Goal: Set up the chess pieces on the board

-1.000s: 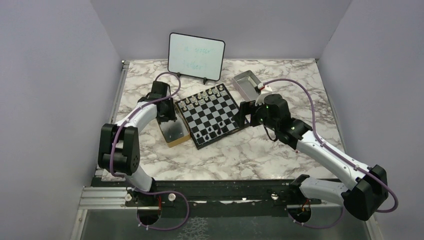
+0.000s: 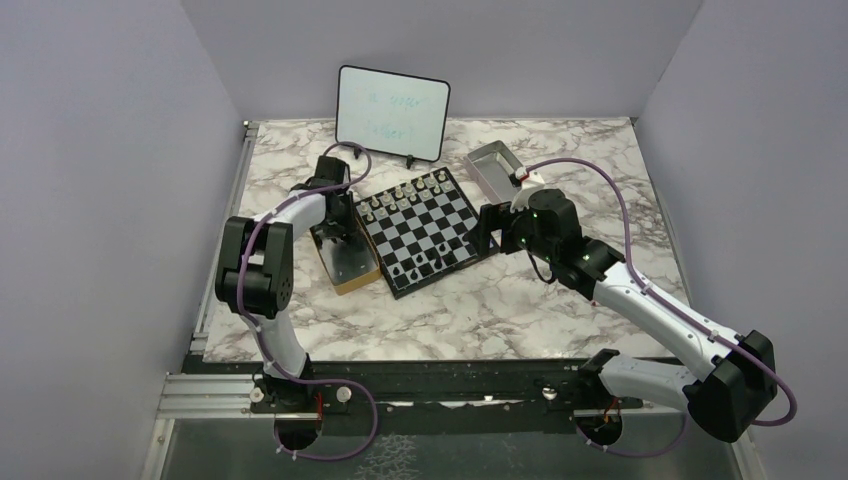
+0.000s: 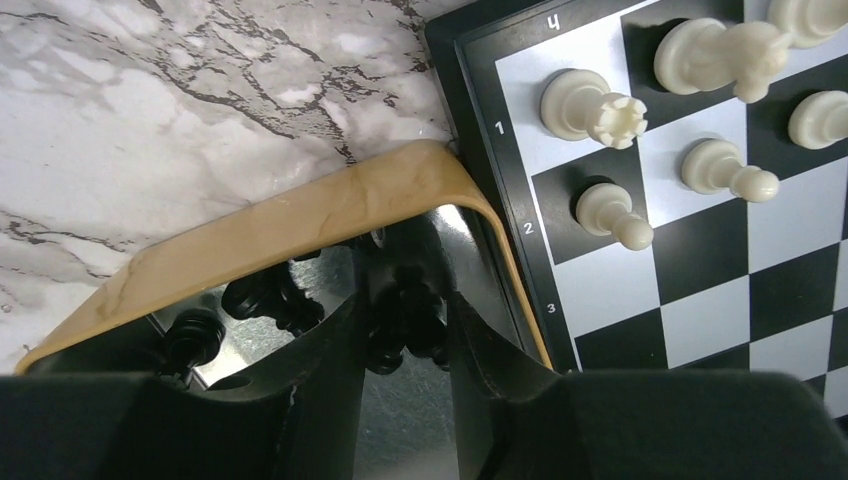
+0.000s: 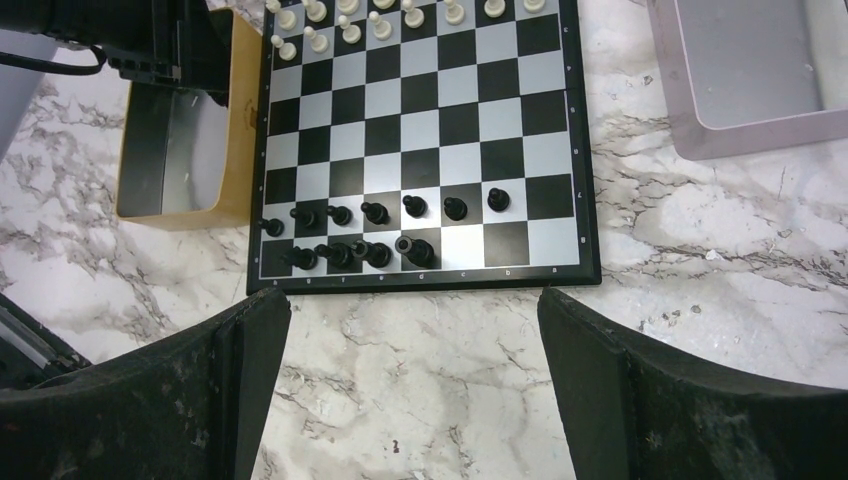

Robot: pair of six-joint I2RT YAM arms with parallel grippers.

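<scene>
My left gripper reaches down into the tan-rimmed box (image 3: 290,215). Its fingers stand part open around dark chess pieces (image 3: 408,315); whether they touch one is hidden in shadow. More black pieces (image 3: 270,300) lie to the left in the same box. The chessboard (image 4: 425,280) bears white pieces (image 3: 585,105) along its far side and black pieces (image 4: 415,250) along its near side. On the black side, the back-row squares toward the right are bare. Over the table in front of the board, my right gripper is wide open and empty.
A grey tray (image 4: 740,138) stands behind the board to the right. The whiteboard (image 2: 392,112) is at the back of the table. Bare marble (image 2: 500,320) lies in front of the board and to its right.
My left arm has shifted a little to the right, its gripper staying over the far part of the box. The right arm and the pieces on the board look unmoved.
</scene>
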